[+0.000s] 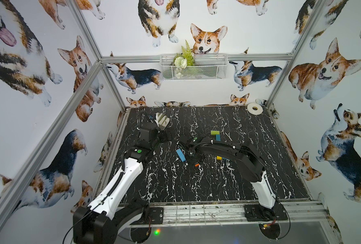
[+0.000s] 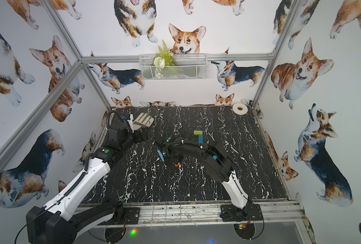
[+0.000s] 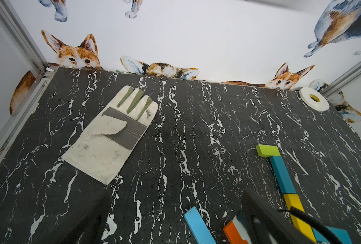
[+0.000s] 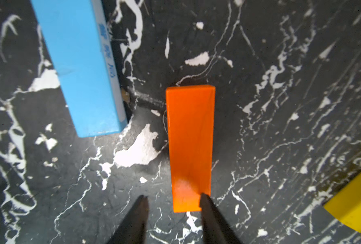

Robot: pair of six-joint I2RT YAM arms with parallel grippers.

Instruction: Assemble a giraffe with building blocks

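Note:
In the right wrist view an orange block (image 4: 190,142) lies flat on the dark table, its near end reaching towards the fingertips. My right gripper is over that end, fingers part open, and I cannot tell whether they touch the block. Beside it lies a light blue block (image 4: 80,69). A row of a green block (image 3: 268,150), a darker blue block (image 3: 283,174) and a yellow block (image 3: 298,217) runs along the right, another blue block (image 3: 339,235) next to the yellow. My left gripper hangs open and empty, away from the blocks.
A work glove (image 3: 111,136) lies at the back left, close to the left gripper. A roll of white tape (image 1: 254,108) sits in the far right corner. Clear table spreads between glove and block row. The right arm (image 1: 229,152) partly covers the row.

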